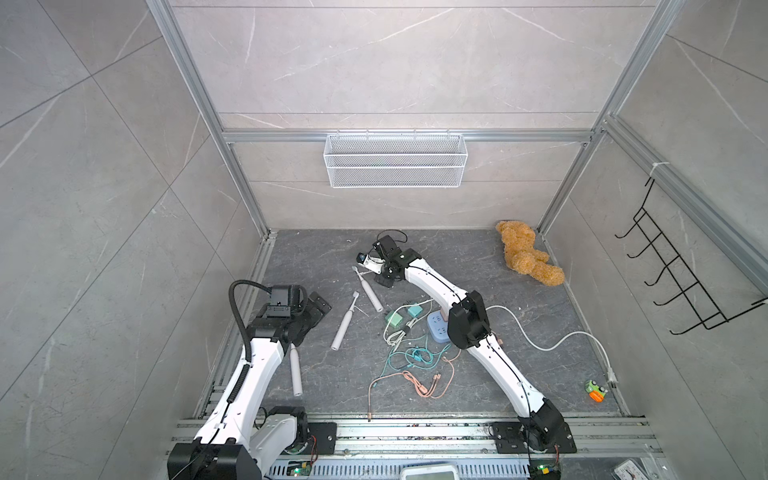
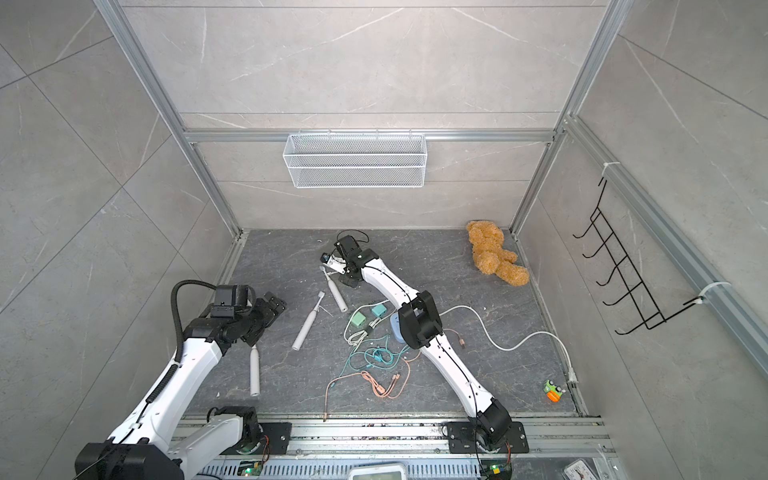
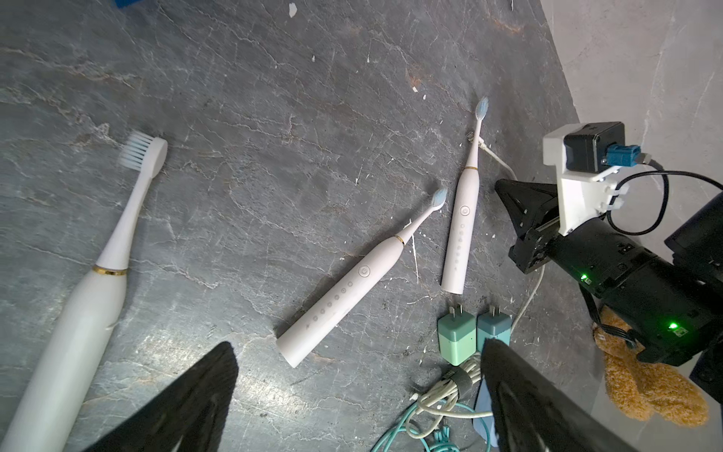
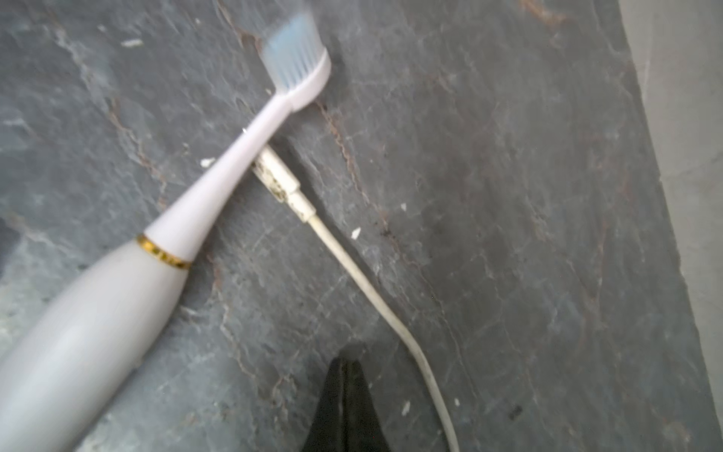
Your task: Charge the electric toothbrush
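Fingers together and empty, my right gripper is shut to the left of the white charging cable (image 4: 369, 290). The cable lies on the floor outside those fingers, its plug (image 4: 277, 179) running up to the neck of a white toothbrush (image 4: 98, 324). In the left wrist view that brush (image 3: 461, 226) lies beside my right gripper. A second toothbrush (image 3: 342, 297) rests diagonally in the middle, and a third (image 3: 71, 354) is at the left. My left gripper hangs open above the floor with nothing between its fingers.
A green adapter (image 3: 456, 337) and a teal adapter (image 3: 493, 327) sit near bundled cables. The blue power strip (image 1: 437, 327) is partly under the right arm. Pink cable (image 1: 421, 389) lies nearer the front; a teddy bear (image 1: 528, 254) is at the back right.
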